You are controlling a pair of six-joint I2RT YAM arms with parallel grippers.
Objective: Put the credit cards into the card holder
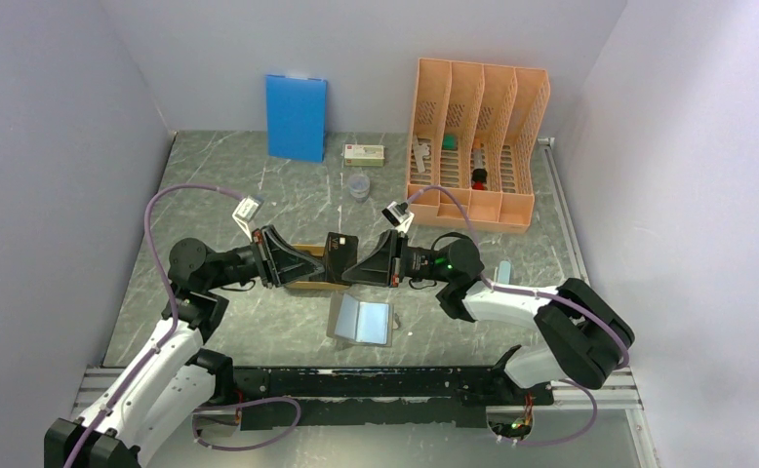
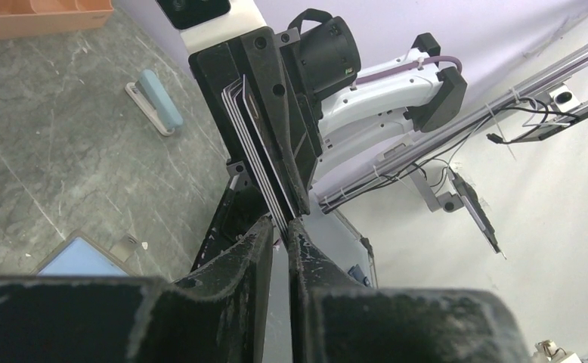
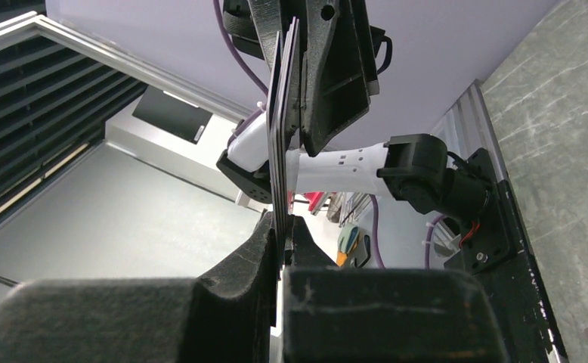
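Note:
A thin stack of dark cards point(image 1: 339, 252) stands on edge in the air between my two grippers. My right gripper point(image 1: 349, 276) is shut on it; the left wrist view shows several card edges point(image 2: 255, 144) side by side between its fingers. My left gripper is part open, a narrow gap between its fingertips, with the cards' near end at the right-hand one. Seen from the right wrist, the stack point(image 3: 278, 128) reaches up to the left fingers point(image 3: 329, 83). The card holder point(image 1: 361, 320) lies spread open on the table, showing light-blue inner faces.
Beneath the cards is a yellowish box point(image 1: 307, 251), partly hidden by the left gripper. An orange divided rack point(image 1: 514, 210), a small carton point(image 1: 364, 156), a clear cup point(image 1: 358, 186) and a blue folder point(image 1: 296, 119) stand behind. A stapler lies to the right.

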